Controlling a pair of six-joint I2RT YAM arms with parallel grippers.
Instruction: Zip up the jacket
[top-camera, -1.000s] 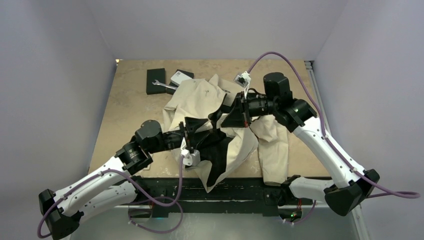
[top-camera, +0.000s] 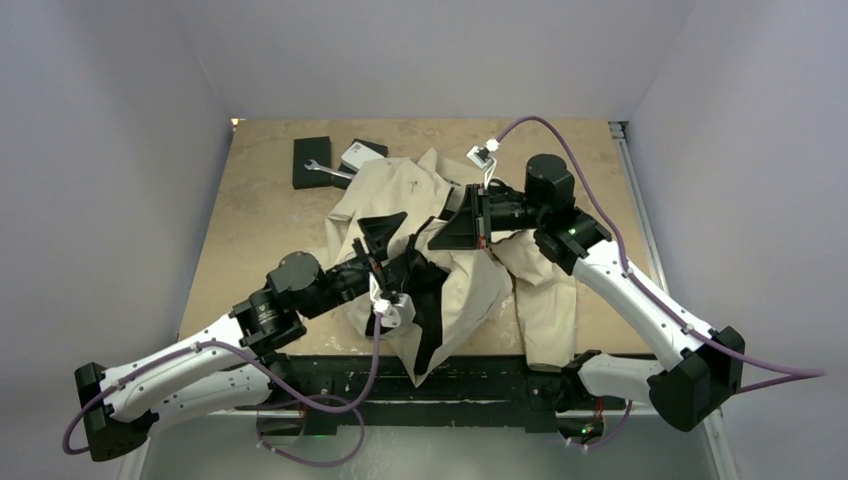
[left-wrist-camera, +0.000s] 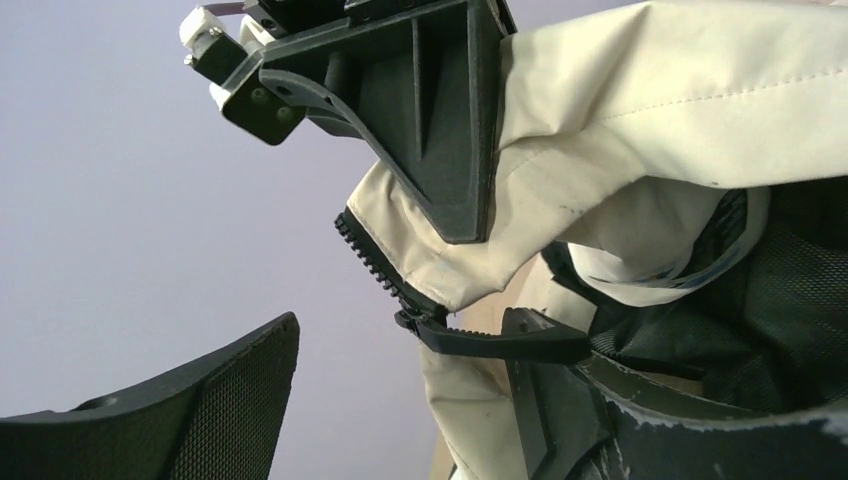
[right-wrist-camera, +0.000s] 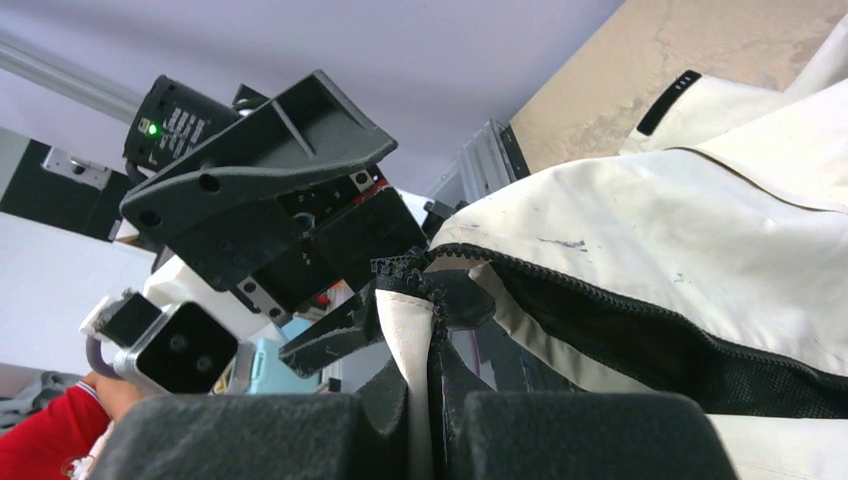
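Note:
A cream jacket (top-camera: 385, 185) with black lining lies bunched over the table's front edge. My right gripper (top-camera: 450, 230) is shut on the jacket's zipper edge; in the right wrist view that strip (right-wrist-camera: 405, 335) rises from between the fingers. In the left wrist view the zipper teeth (left-wrist-camera: 370, 255) and a black pull tab (left-wrist-camera: 500, 345) show beside the right gripper. My left gripper (top-camera: 380, 235) is part open just left of it, its fingers (left-wrist-camera: 230, 400) apart, one beside the pull tab. Whether the tab touches that finger is unclear.
Two dark flat boxes (top-camera: 311, 160), a white box (top-camera: 362, 154) and a wrench (top-camera: 325, 168) lie at the back left. The table's left side (top-camera: 240, 230) is otherwise bare. Walls surround the table on three sides.
My right gripper has moved slightly left with the jacket edge. My left gripper has shifted and turned a little, its fingers tilting further upward.

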